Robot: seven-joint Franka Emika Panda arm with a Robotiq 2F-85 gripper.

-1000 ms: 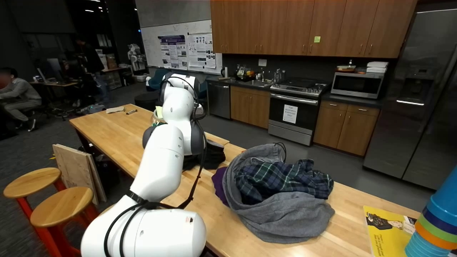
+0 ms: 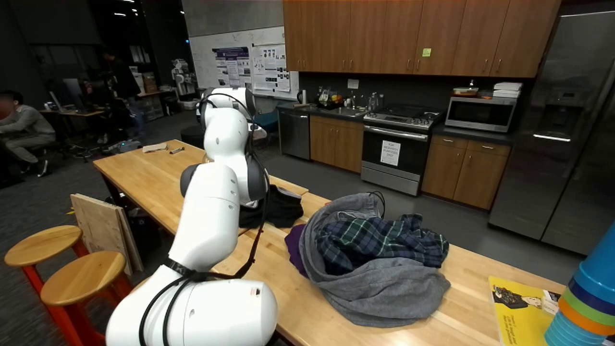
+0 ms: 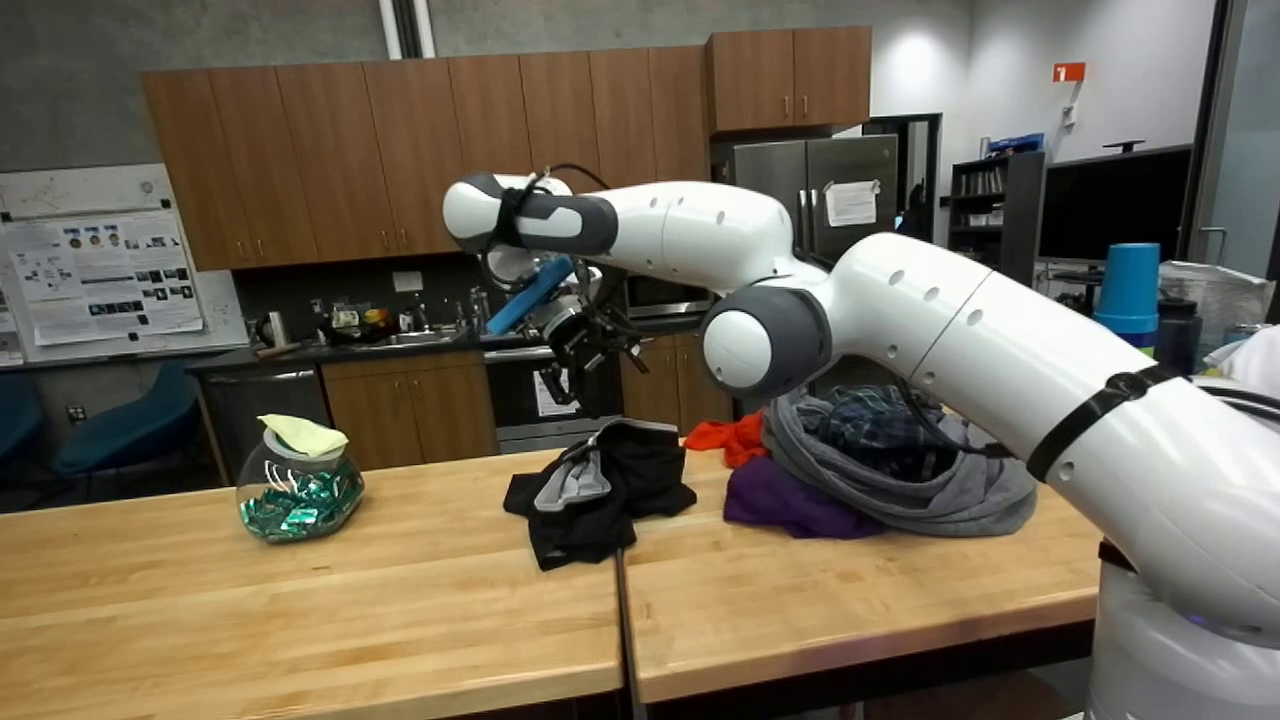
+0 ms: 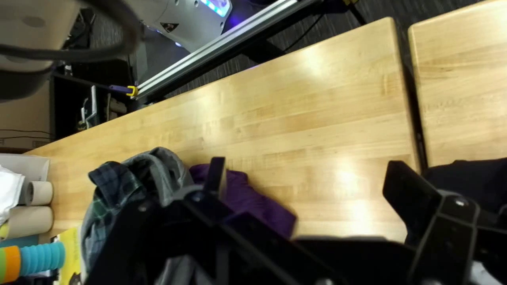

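Note:
My gripper stands open in the wrist view, its dark fingers wide apart with tabletop and part of the purple cloth seen between them. In exterior view 2 the gripper (image 3: 578,366) hangs in the air above the black garment (image 3: 600,486) with grey patches, clear of it. That garment lies over the seam between the two tables. To its right is a heap: a grey garment (image 3: 996,504) wrapped round a dark plaid shirt (image 2: 380,236), with a purple cloth (image 3: 792,498) and a red cloth (image 3: 729,439) at its side.
A glass jar (image 3: 300,486) with green wrappers stands on the left table. A yellow book (image 2: 519,317) and stacked coloured cups (image 2: 588,300) are at the near end. Bare wood (image 3: 420,600) lies in front of the black garment.
In exterior view 1 the arm has swung leftward, its far end rising slightly; it now hides most of the jar. The clothes lie as before.

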